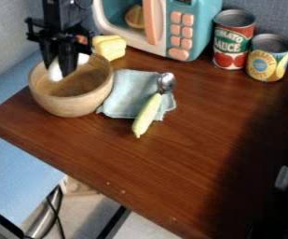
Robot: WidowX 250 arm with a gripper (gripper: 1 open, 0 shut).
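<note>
The black gripper (61, 60) hangs over the left part of a wooden bowl (72, 98), its black fingers pointing down at the bowl's inside with a white object held between them. A spoon with a pale yellow handle (147, 115) and metal head lies across a light blue cloth (124, 91) right of the bowl. A yellow block-like item (110, 49) sits behind the bowl.
A toy microwave (184, 28) stands at the back, with a tomato sauce can (232, 42) and a yellow can (268, 59) to its right. The front of the wooden table (171, 177) is clear. Dark objects line the right edge.
</note>
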